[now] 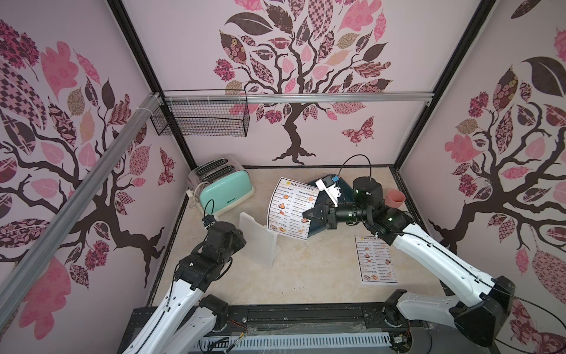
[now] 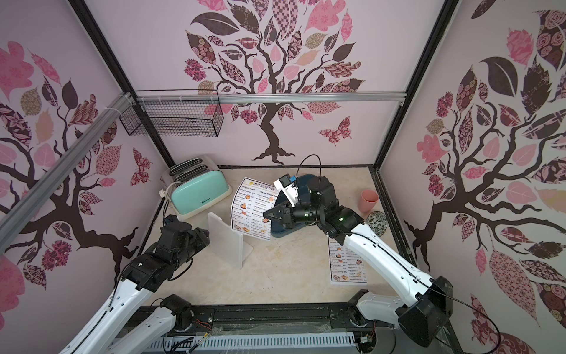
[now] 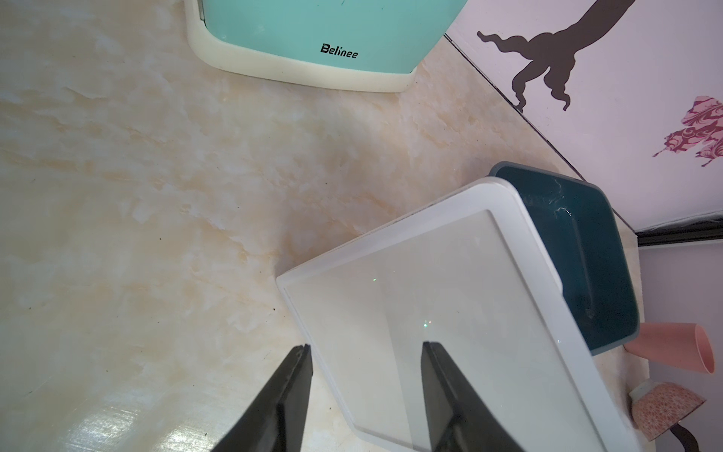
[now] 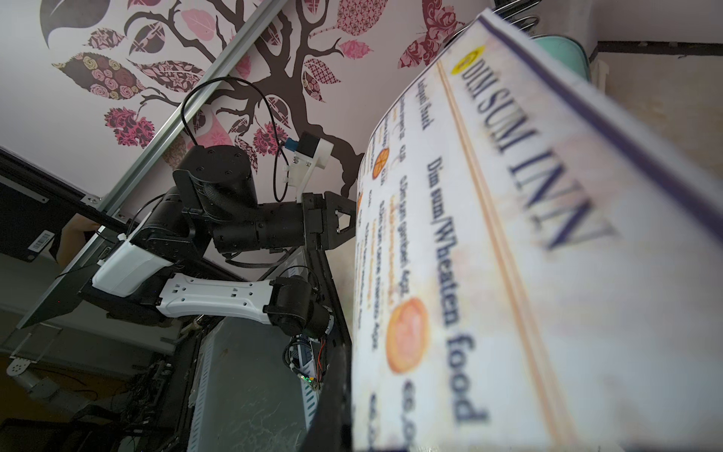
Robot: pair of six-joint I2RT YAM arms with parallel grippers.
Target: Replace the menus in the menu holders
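Observation:
A white menu holder [image 1: 258, 240] stands on the table left of centre, with no printed sheet in its clear-fronted panel [image 3: 452, 301]. My left gripper is open in front of that panel, and nothing shows between its fingers. Higher and to the right, a slightly bent DIM SUM INN menu [image 1: 290, 206] hangs from my right gripper [image 1: 312, 216], which is shut on its right edge. The sheet [image 4: 527, 248] fills much of the right wrist view, hiding those fingers there. Another menu [image 1: 375, 262] lies flat at the front right.
Behind the right gripper stands a dark blue bin [image 3: 591, 256]. A mint toaster [image 1: 225, 191] is at the back left. To the right are a pink cup [image 2: 368, 200] and a patterned dish [image 2: 376, 223]. The table's front middle [image 1: 318, 271] is clear.

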